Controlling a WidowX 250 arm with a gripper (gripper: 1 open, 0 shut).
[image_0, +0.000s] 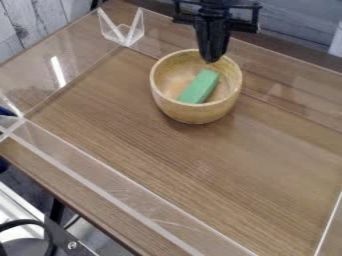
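Note:
A round tan bowl rests on the wooden table, upper middle of the camera view, holding a green block. Beside the block is a paler patch, too small to identify. My dark gripper is above the bowl's back rim, shut, with its tip pointing down and nothing visible held in it.
A small clear folded object stands at the back left. Clear plastic walls run along the table's left and right edges. Black cables lie at the bottom left corner. The front and right of the table are free.

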